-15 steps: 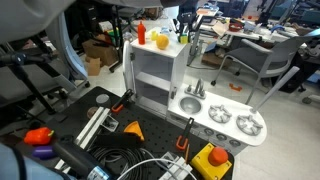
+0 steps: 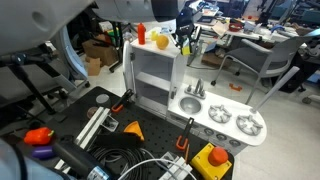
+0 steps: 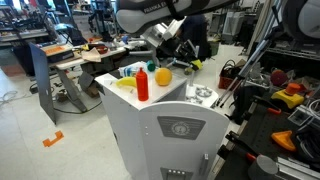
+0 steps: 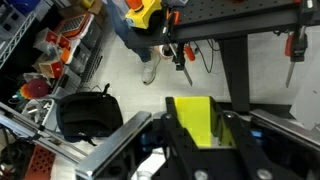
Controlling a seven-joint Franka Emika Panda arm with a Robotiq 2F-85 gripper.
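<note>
A yellow block-like object (image 4: 195,122) stands out in the wrist view between the dark fingers of my gripper, which is shut on it. In exterior view 1 the yellow piece (image 2: 186,46) hangs by the right end of the white cabinet top, above the toy sink. Exterior view 2 shows my gripper (image 3: 182,58) beyond the orange ball, with a bit of yellow (image 3: 197,64) beside it. Whether the object touches anything below is hard to tell.
On the cabinet top are a red bottle (image 3: 142,84), an orange ball (image 3: 166,70) and a yellow toy banana. A toy sink (image 2: 190,105) and stove (image 2: 250,125) lie on the white counter. A dark table with clamps and cables fills the front.
Compared with about a second ago, my gripper and the yellow object have shifted slightly right and lower in exterior view 1, off the cabinet top's right end. The other things stay put.
</note>
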